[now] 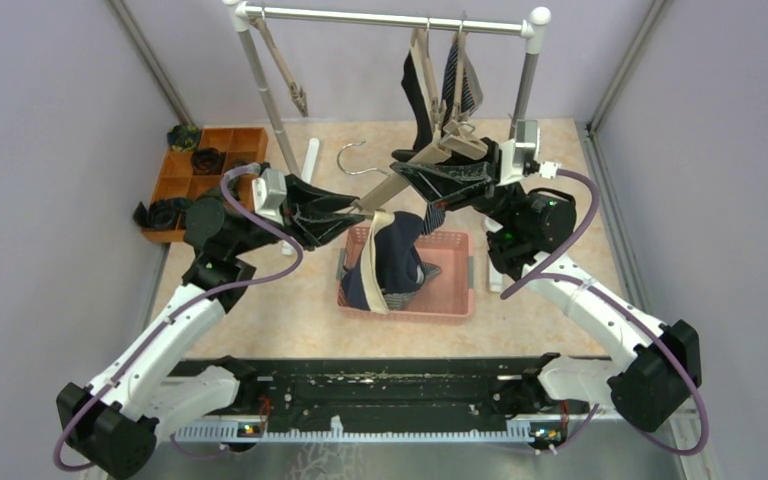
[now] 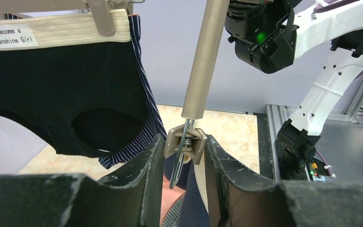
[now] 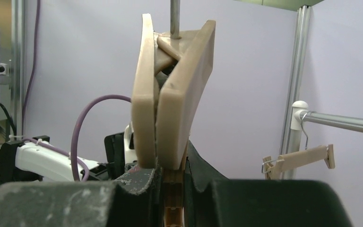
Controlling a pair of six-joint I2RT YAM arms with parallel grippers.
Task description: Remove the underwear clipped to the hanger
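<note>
A tan hanger (image 1: 400,182) is held in the air between both arms, its wire hook (image 1: 348,155) pointing away. At its near end, my left gripper (image 1: 360,209) is shut on the clip (image 2: 196,144), one finger on either side. Navy underwear (image 1: 397,250) with a cream waistband (image 1: 369,268) hangs below that end, over the basket (image 1: 448,280). Whether the clip still pinches the waistband cannot be told. My right gripper is shut on the hanger, which rises in front of its camera; the far clip is partly hidden by the right arm in the top view.
Hangers with dark underwear (image 2: 71,85) hang on the rail (image 1: 380,16), close behind the held hanger. An empty hanger (image 1: 282,68) is at the rail's left end. An orange divided box (image 1: 250,143) stands back left, beyond the left arm. Table on the right front is clear.
</note>
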